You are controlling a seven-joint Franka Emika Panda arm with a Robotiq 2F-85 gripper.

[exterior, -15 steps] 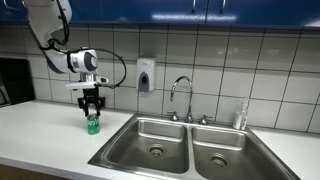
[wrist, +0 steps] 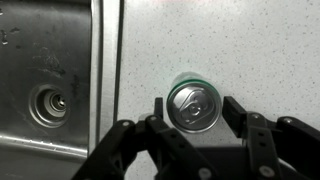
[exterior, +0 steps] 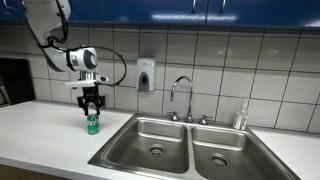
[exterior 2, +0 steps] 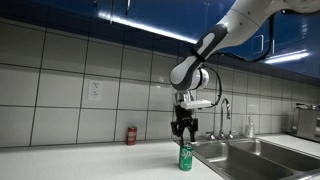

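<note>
A green can (exterior: 93,125) stands upright on the white counter, left of the sink. From above, its silver lid with the pull tab (wrist: 194,107) fills the space between my fingers. My gripper (exterior: 93,109) points straight down and is shut on the can near its top, one finger (wrist: 158,107) at the left side and the other at the right. The can (exterior 2: 186,158) shows below the gripper (exterior 2: 184,133) in the second exterior view, its base at counter level.
A double steel sink (exterior: 188,150) with a faucet lies right of the can, its rim (wrist: 104,60) close by. A red can (exterior 2: 131,135) stands by the tiled wall. A soap bottle (exterior: 241,116) is behind the sink. The counter's left part is clear.
</note>
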